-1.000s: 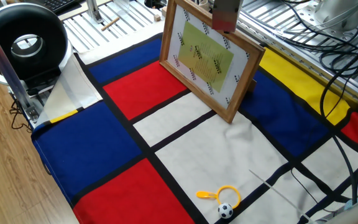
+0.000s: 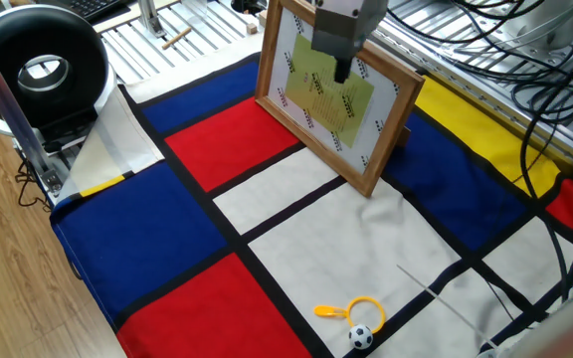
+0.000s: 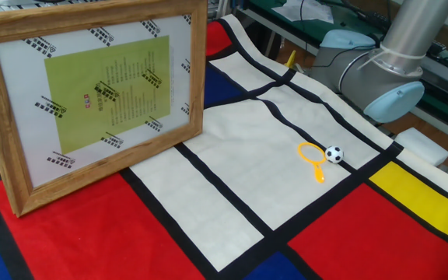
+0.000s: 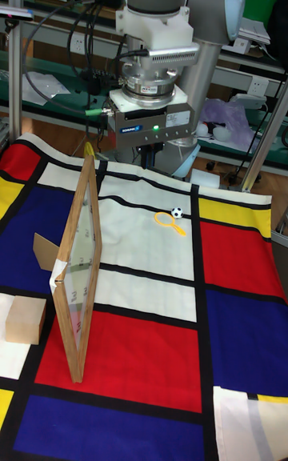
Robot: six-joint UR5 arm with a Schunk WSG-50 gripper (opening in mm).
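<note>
A yellow ring with a short handle lies flat on the white part of the cloth, with a small black-and-white soccer ball right beside it. In exterior view 2 the ball sits at the edge of the yellow ring. A wooden picture frame with a yellow-green sheet stands upright on the cloth. My gripper points down above the table's robot side, clear of ring and ball. In exterior view 1 its dark fingertips overlap the picture. How far apart the fingers stand is unclear.
Behind the picture frame, a stand flap and a wooden block show in exterior view 3. Black cables hang at the right of exterior view 1. A black round object stands off the cloth. The cloth's red and blue front panels are clear in exterior view 1.
My gripper has come lower and slightly left in exterior view 1, so its dark fingertips now show before the picture. Ring, ball and picture frame have stayed put.
</note>
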